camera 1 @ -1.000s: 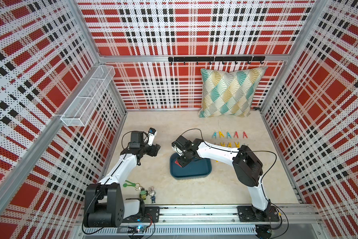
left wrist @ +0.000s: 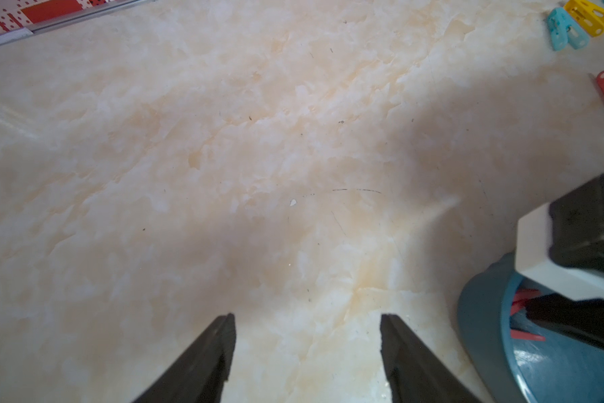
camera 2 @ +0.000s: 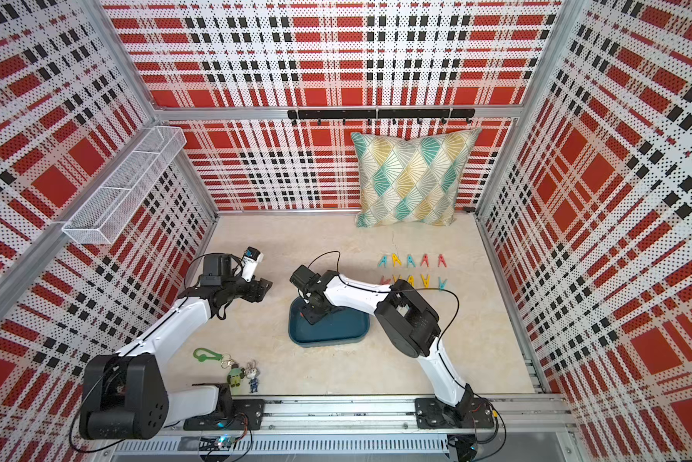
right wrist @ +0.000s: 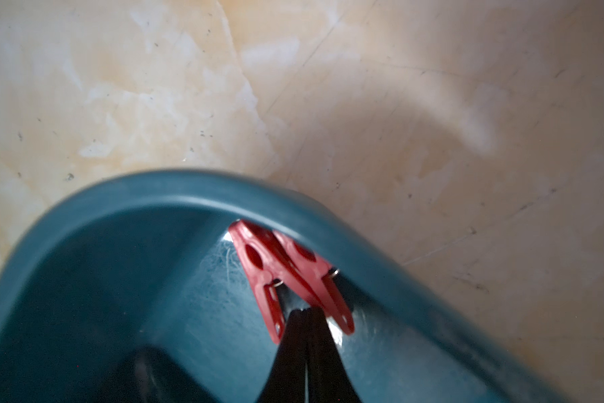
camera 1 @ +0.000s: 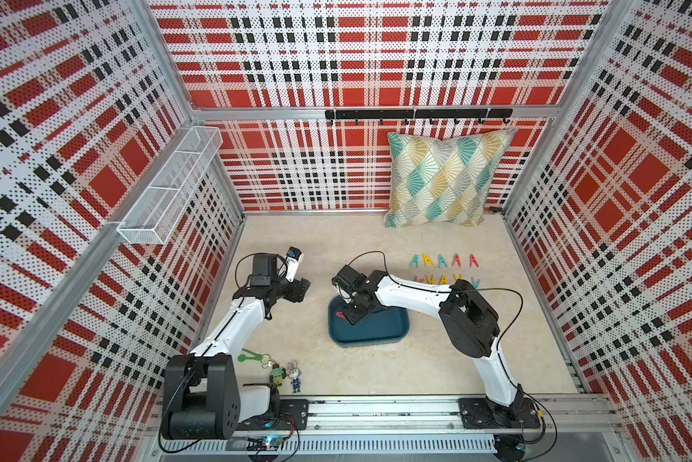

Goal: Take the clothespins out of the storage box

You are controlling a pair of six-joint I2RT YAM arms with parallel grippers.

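Note:
In the right wrist view, two red clothespins lie side by side in a corner of the dark teal storage box [right wrist: 201, 188], the left clothespin [right wrist: 258, 255] partly against the right clothespin [right wrist: 325, 285]. My right gripper reaches down into the box with its fingertips pressed together. Those tips stand at the clothespins' legs, and no clothespin is between them. In the left wrist view, bits of red show past the box wall, largely covered by the right gripper. Away to the left of the box, my left gripper is open and empty above bare table.
Several coloured clothespins, such as a yellow clothespin [camera 1: 427, 260], lie in two rows at the right, the nearer row partly behind the right arm. Keychain figures [camera 1: 286, 375] lie at the front left. A cushion [camera 1: 447, 178] leans at the back.
My right gripper has gone down deeper into the box. The red clothespins remain in the corner, the right one slightly shifted. The left arm is still.

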